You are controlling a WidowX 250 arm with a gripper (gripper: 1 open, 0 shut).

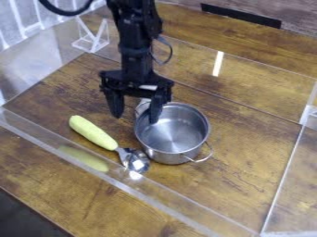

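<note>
My black gripper (133,100) hangs over the back left of a steel pot (176,139), its fingers spread somewhat apart; nothing clearly shows between them. A silver spoon with a yellow handle (92,130) lies to the left of the pot. Something pale behind the gripper at the pot's rim is mostly hidden.
The wooden table (247,93) is clear at the back right and far left. Clear transparent panels run along the front and right sides.
</note>
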